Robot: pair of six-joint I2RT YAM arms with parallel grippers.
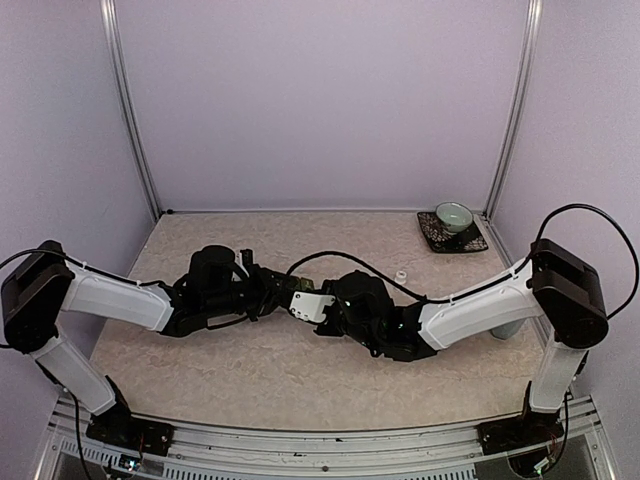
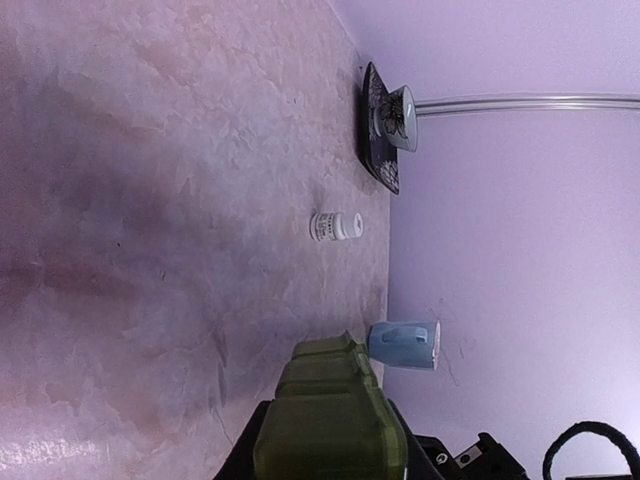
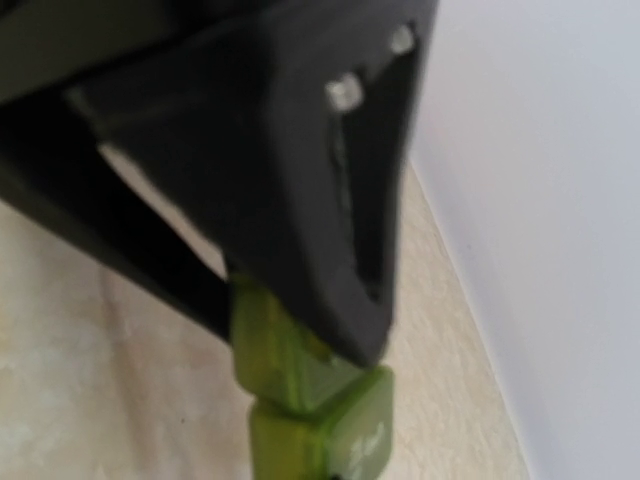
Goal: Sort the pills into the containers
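Observation:
A green translucent pill box (image 2: 325, 420) (image 3: 315, 420), made of several compartments, is held up over the table by my left gripper (image 1: 280, 290), shut on it. In the top view the two grippers meet in the middle and largely hide the box. My right gripper (image 1: 315, 305) is at the box too; its own fingertips are hard to make out, and it appears shut. A white pill bottle (image 2: 335, 226) stands on the table behind the arms, seen small in the top view.
A dark patterned tray (image 1: 432, 240) with a pale green bowl (image 1: 453, 215) is at the back right. A blue mug (image 2: 402, 345) stands by the right wall, mostly behind the right arm from above. The back left and front of the table (image 1: 220, 385) are clear.

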